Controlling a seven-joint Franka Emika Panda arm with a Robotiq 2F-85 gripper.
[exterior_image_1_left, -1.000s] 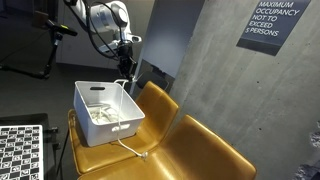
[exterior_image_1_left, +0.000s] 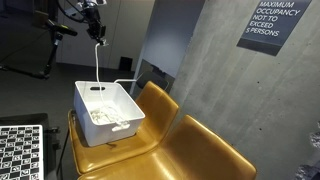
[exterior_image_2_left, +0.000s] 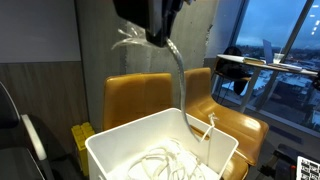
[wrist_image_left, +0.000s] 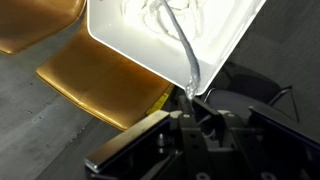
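A white rope (exterior_image_2_left: 184, 88) hangs from my gripper (exterior_image_1_left: 101, 41), which is shut on it high above the bin. In the wrist view the rope (wrist_image_left: 185, 45) runs from between the fingertips down toward the bin. The white bin (exterior_image_1_left: 112, 129) rests on a tan chair seat, and more of the rope lies coiled loosely inside it. One stretch of rope (exterior_image_1_left: 127, 80) sticks out past the bin's far rim. In exterior view 2 the gripper's dark body fills the top, and a frayed-looking piece of rope (exterior_image_2_left: 130, 38) shows beside it.
Tan chairs (exterior_image_1_left: 205, 153) stand in a row along a concrete wall (exterior_image_1_left: 235, 90). A checkered board (exterior_image_1_left: 20, 152) is at the lower left. A dark chair (exterior_image_2_left: 18, 140) stands to the left in exterior view 2. Above the bin there is open air.
My gripper has risen and moved left with the rope, now stretched upright beneath it. The rope end that lay on the chair seat is gone from there.
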